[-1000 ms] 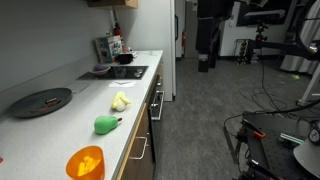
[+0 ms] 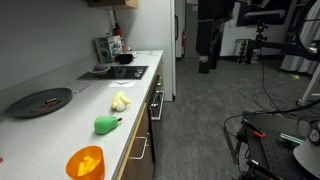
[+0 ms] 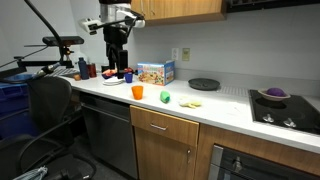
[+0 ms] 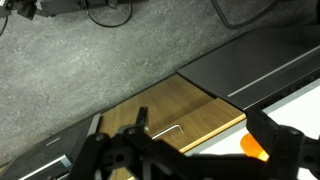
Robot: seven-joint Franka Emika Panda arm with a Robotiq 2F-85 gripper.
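Observation:
My gripper stands open in the wrist view, its two dark fingers well apart and only floor and cabinet fronts showing between them. In exterior view 2 the gripper (image 3: 122, 72) hangs in front of the counter's left part, above counter height. An orange bowl (image 2: 76, 167) with yellow pieces in it stands near the counter's edge. Beyond it lie a green rounded object (image 2: 106, 125) and a yellow item (image 2: 121, 102). Part of the orange bowl (image 4: 252, 145) shows beside the right finger in the wrist view.
A dark round pan (image 2: 40, 103) lies toward the wall. Farther along is a black cooktop (image 3: 289, 108) with a purple item (image 3: 274, 93) on it. A colourful box stands on the counter's left part. Below are wooden cabinets (image 3: 165, 128); open floor (image 2: 195, 125) lies alongside.

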